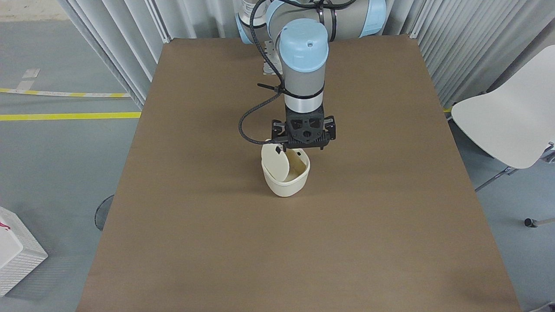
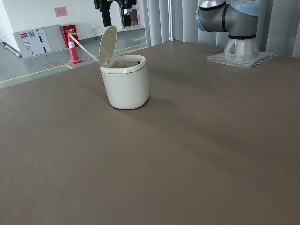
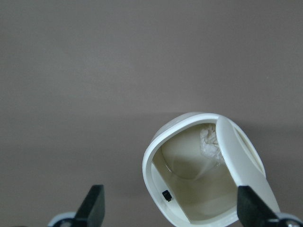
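A small white bin (image 1: pixel 283 190) (image 2: pixel 125 91) (image 3: pixel 161 137) stands upright on the brown table (image 1: pixel 291 249). Its lid (image 2: pixel 108 43) (image 3: pixel 244 165) is raised, and the inside shows a crumpled clear bag at one side. My gripper (image 1: pixel 303 145) (image 2: pixel 116 21) is just above the bin, back from the front camera's side, with its two fingers apart and nothing seen between them; in the wrist view the lid's edge lies beside the right finger.
The table around the bin is bare. The arm's base (image 2: pixel 239 58) stands at the back. A white chair (image 1: pixel 504 109) is beside the table's right edge.
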